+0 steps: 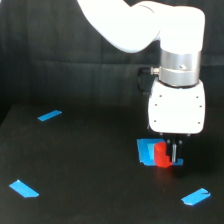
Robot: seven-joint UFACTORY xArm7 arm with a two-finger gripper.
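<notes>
Under the hand, a small red object (161, 155) sits on or just above a blue square patch (146, 149). My gripper (174, 155), on a white hand, points down right at the red object, its dark fingers overlapping the object's right side in this view. The hand covers part of the patch and the object's right side. Whether the fingers are apart or closed on the red object is too small to make out.
The dark table has blue tape strips at the back left (50, 115), the front left (24, 188) and the front right (196, 197). Its left and middle are clear. A dark curtain (60, 60) hangs behind.
</notes>
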